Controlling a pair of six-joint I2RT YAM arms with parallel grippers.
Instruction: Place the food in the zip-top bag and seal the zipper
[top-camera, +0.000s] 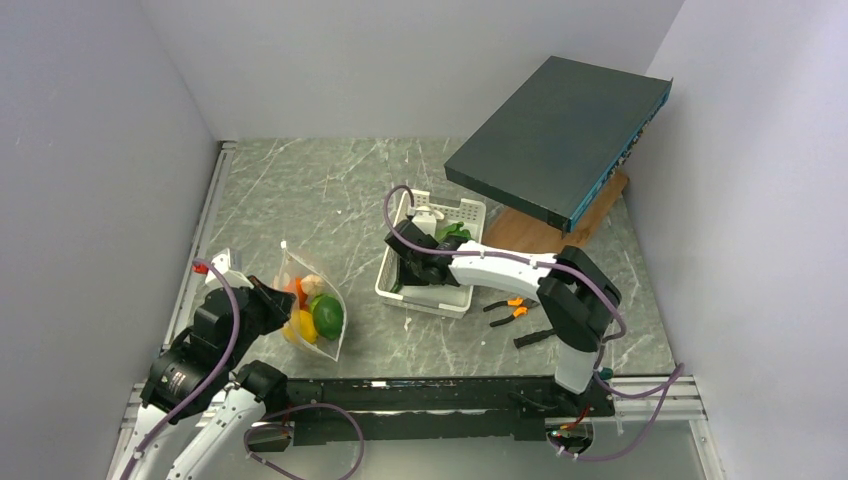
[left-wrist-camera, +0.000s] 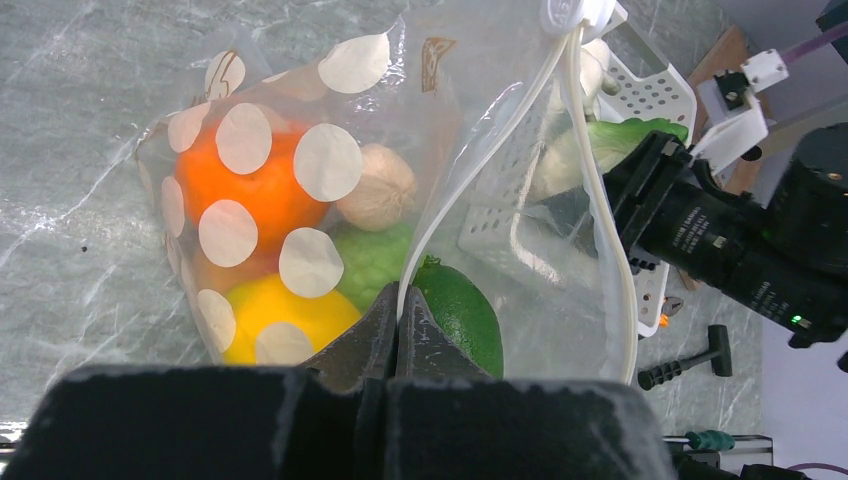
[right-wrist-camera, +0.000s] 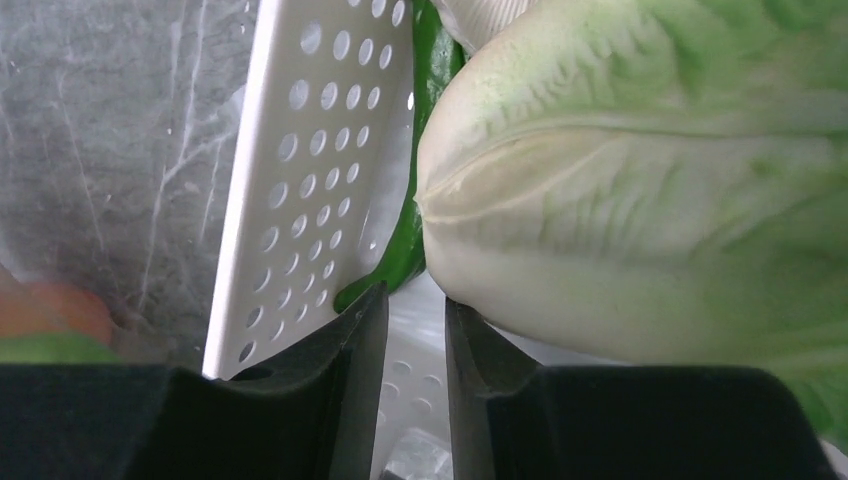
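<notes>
The clear zip top bag (top-camera: 340, 292) stands with its mouth spread, holding orange, yellow and green foods and a pale round one. Its white zipper rim (left-wrist-camera: 470, 170) runs into my left gripper, which is shut on that edge. A dark green food (left-wrist-camera: 468, 320) shows behind the left fingertips. My right gripper is down in the white basket, fingers part open, with nothing clearly held between them. Just beyond its tips lies a long green pepper (right-wrist-camera: 405, 245) along the basket wall. A pale green cabbage (right-wrist-camera: 600, 190) fills the right side there.
The white basket (top-camera: 385, 285) also holds a whitish bulb (left-wrist-camera: 595, 65). Pliers (top-camera: 510, 315) and a hammer (left-wrist-camera: 690, 360) lie right of it. A large dark box (top-camera: 565, 130) overhangs the back right. Open counter lies behind the bag.
</notes>
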